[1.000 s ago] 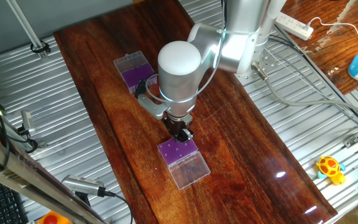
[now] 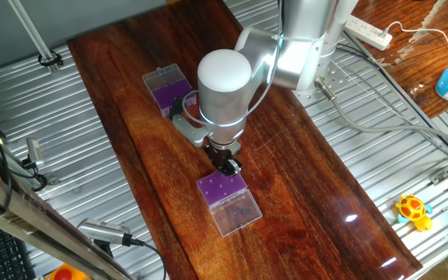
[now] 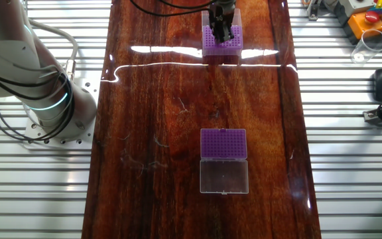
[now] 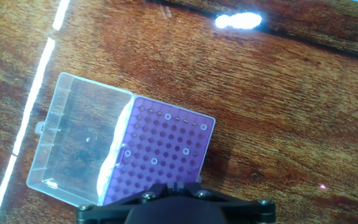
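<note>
My gripper (image 2: 234, 167) hangs low at the edge of an open clear box with a purple perforated rack (image 2: 221, 187). Its clear lid (image 2: 236, 213) lies folded back flat. In the wrist view the gripper overlaps the lower end of this purple rack (image 4: 166, 146); its fingers come together, and nothing shows between them. Several pale rings dot the rack's holes. From the other side, exterior view 2 has the gripper (image 3: 225, 34) over the same rack (image 3: 212, 48). Whether the fingertips touch it is unclear.
A second open box with a purple rack (image 3: 223, 144) and clear lid (image 3: 224, 176) lies farther along the wooden table (image 3: 144, 159). Bare wood separates the boxes. Off the table are a clear cup (image 3: 370, 46) and a toy turtle (image 2: 412, 208).
</note>
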